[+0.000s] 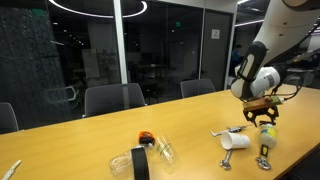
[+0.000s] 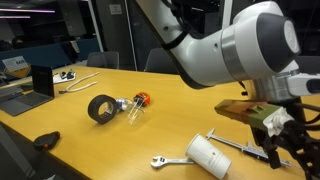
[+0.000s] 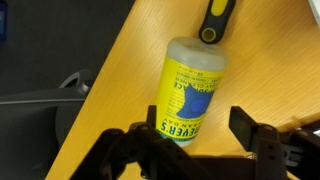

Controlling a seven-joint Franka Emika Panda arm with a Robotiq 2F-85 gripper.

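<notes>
A bottle with a yellow label and a pale, translucent end fills the middle of the wrist view. From exterior view 1 the same bottle shows at the right end of the table. My gripper hovers over it, its fingers spread apart, with part of the bottle visible in the gap beyond them. In exterior view 1 the gripper appears above and slightly left of the bottle, seemingly clear of it. Exterior view 2 has the bottle out of frame.
Close by the bottle lies a black-and-yellow-handled tool. A white cup lies on its side, with a wrench near it. Farther left are a black ring, a clear container and a red object. The far left table is mostly bare.
</notes>
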